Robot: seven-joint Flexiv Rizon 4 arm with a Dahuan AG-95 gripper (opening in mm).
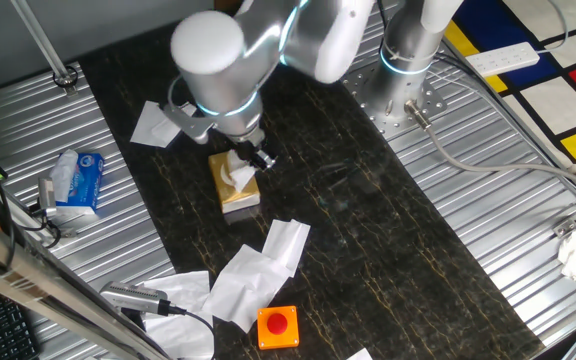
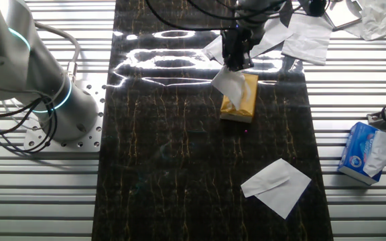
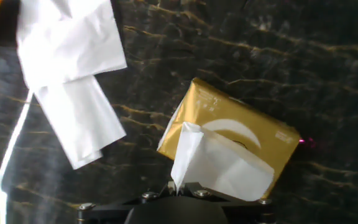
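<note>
A gold tissue pack (image 1: 236,196) lies on the dark marbled table. From its opening a white tissue (image 3: 225,165) sticks out and folds over one side; in exterior view 2 the tissue (image 2: 229,86) stands up from the pack (image 2: 246,100). My gripper is low over that side of the pack, its fingertips close together at the bottom of the wrist view. One end of the tissue reaches down to the fingertips. Whether it is pinched between them or only behind them cannot be made out. The gripper (image 1: 264,158) hides part of the tissue in exterior view 1.
Loose white sheets (image 1: 248,285) lie near an orange box with a red button (image 1: 278,326). Another sheet (image 2: 278,186) rests on the pack's other side. A blue tissue pack (image 1: 81,184) stands on the slatted metal surface. Table to the right of the gold pack is clear.
</note>
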